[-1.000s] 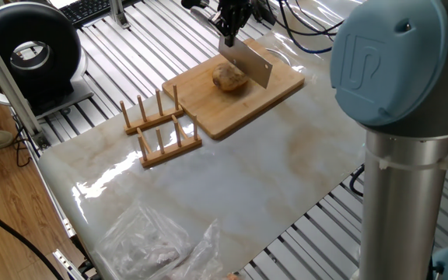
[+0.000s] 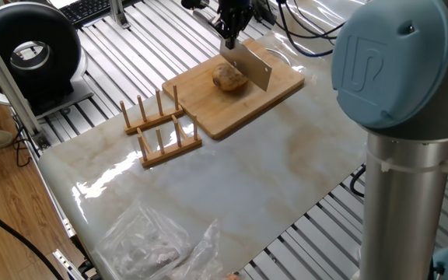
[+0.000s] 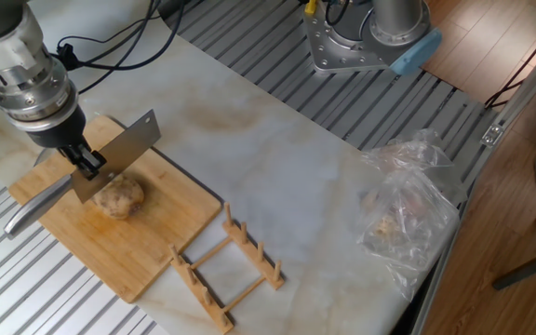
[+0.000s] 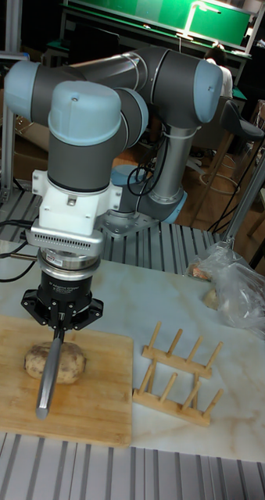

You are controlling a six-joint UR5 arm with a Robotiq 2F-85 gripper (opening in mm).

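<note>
My gripper (image 3: 89, 167) is shut on a broad cleaver (image 3: 127, 154), gripping it where the blade meets the metal handle (image 3: 40, 205). On the wooden cutting board (image 2: 271, 92) lies a brown, roundish potato (image 2: 225, 77). The blade (image 2: 249, 65) is held upright over the board, close by the potato; whether its edge touches the potato cannot be told. From the front, the handle (image 4: 48, 383) points toward the camera and covers part of the potato (image 4: 68, 364). The gripper's fingers sit above the potato.
A wooden peg rack (image 3: 214, 249) stands beside the board. Crumpled clear plastic bags (image 3: 408, 219) lie at the table's far end from the board. Between them the marbled tabletop (image 2: 232, 187) is bare. Black cables (image 3: 124, 56) hang near the arm.
Over the last second the cleaver and gripper have shifted only very slightly. The potato, board and rack stay where they were.
</note>
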